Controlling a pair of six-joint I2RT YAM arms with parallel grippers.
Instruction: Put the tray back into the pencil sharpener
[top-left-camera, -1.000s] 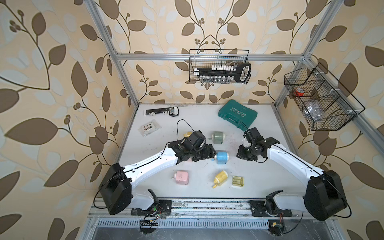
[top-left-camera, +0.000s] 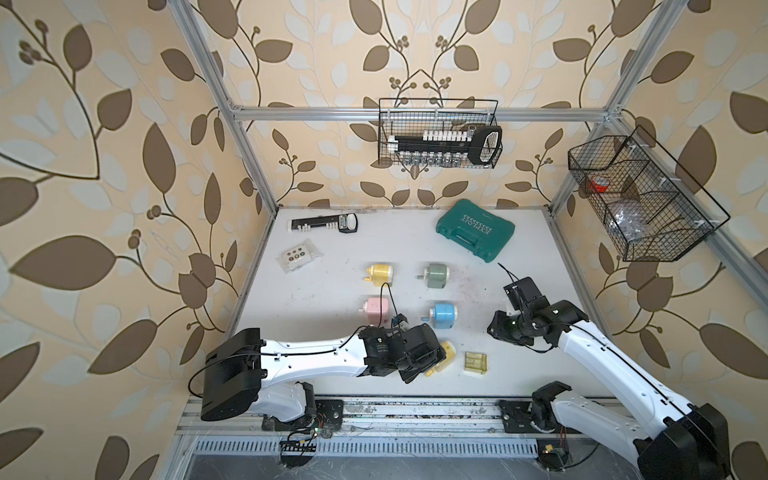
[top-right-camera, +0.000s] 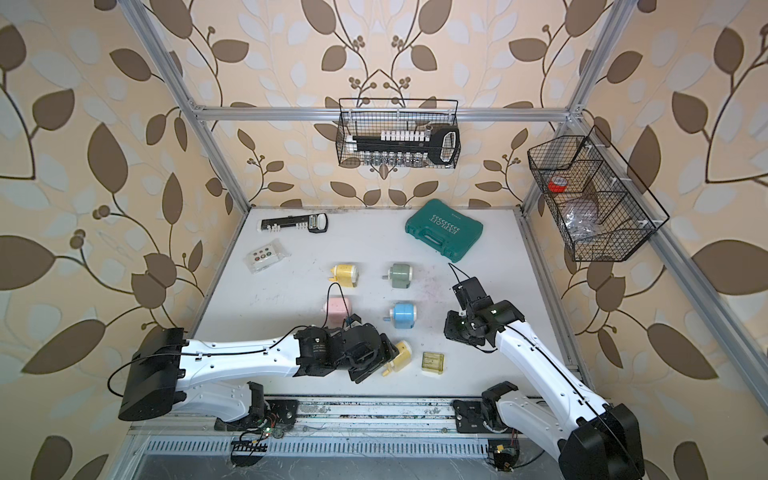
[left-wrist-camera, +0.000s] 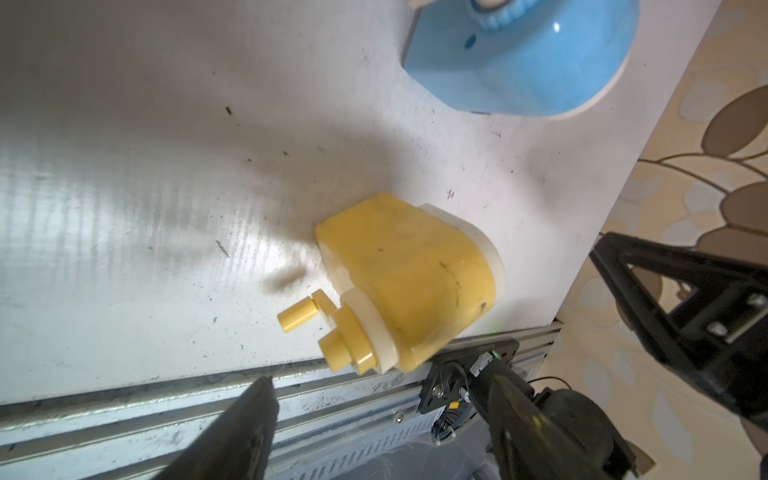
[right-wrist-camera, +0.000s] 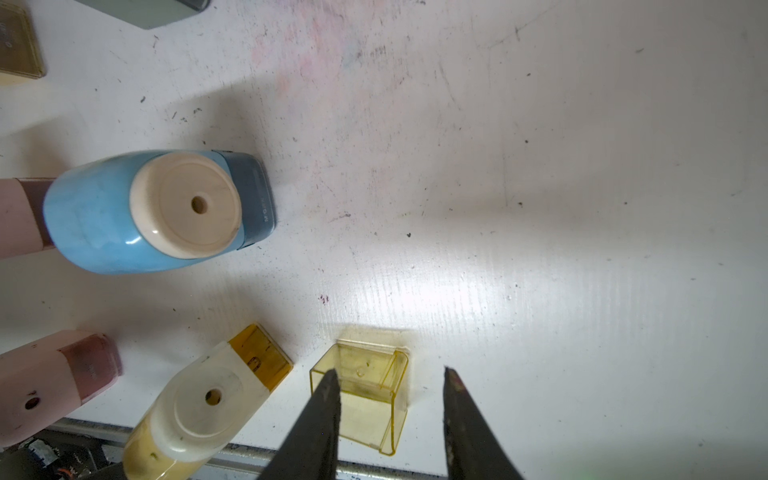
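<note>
A yellow pencil sharpener (left-wrist-camera: 408, 272) lies near the table's front edge, under my left gripper, which is open with nothing between its fingers. A clear yellow tray (right-wrist-camera: 360, 368) lies apart to the sharpener's right. My right gripper hangs above the tray's right part, open and empty, its fingertips on either side in the right wrist view; whether they are at the tray's height I cannot tell.
Blue (top-left-camera: 444, 315), green (top-left-camera: 437, 275), pink (top-left-camera: 376, 309) and another yellow sharpener (top-left-camera: 381, 273) stand behind. A teal case (top-left-camera: 474, 229) lies at the back right. The table's right side has free room.
My left gripper has moved toward the front, to over the front yellow sharpener. My right gripper has moved slightly toward the front and right.
</note>
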